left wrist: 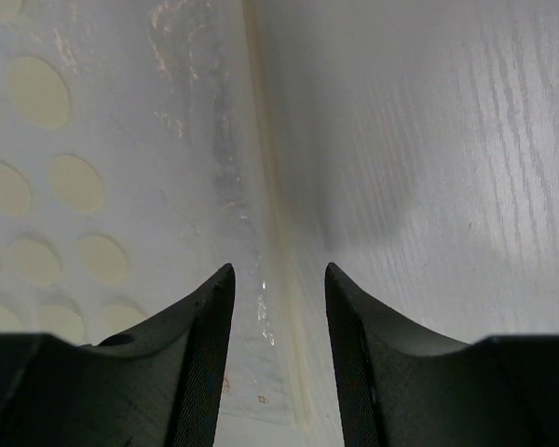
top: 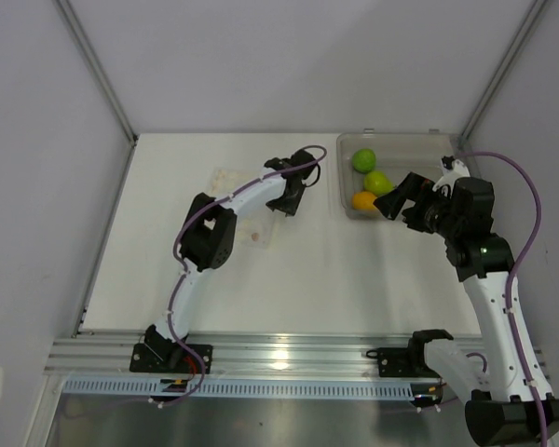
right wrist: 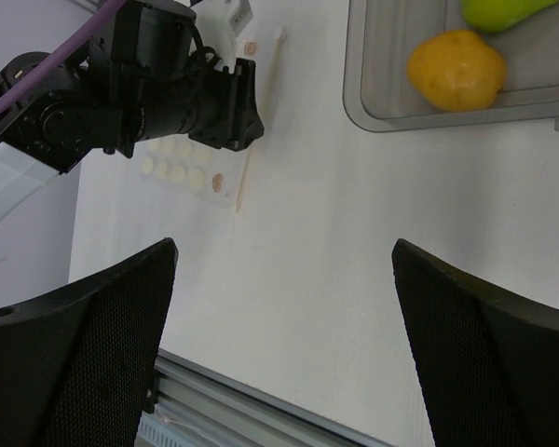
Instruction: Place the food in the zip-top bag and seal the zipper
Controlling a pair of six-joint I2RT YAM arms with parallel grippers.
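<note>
A clear zip top bag (top: 257,231) with pale dots lies flat on the table, partly covered by the left arm. In the left wrist view its zipper strip (left wrist: 268,168) runs lengthwise between the fingers of my left gripper, which is open and holds nothing. From above, that gripper (top: 286,209) is over the bag's right edge. A green fruit (top: 363,160), a yellow-green one (top: 377,182) and an orange one (top: 363,201) lie in the grey tray (top: 419,149). My right gripper is open and empty, by the tray's front.
Bare white table (top: 335,279) extends in front of the tray and between it and the bag. A metal rail (top: 279,346) runs along the front edge. Walls stand at the back and both sides.
</note>
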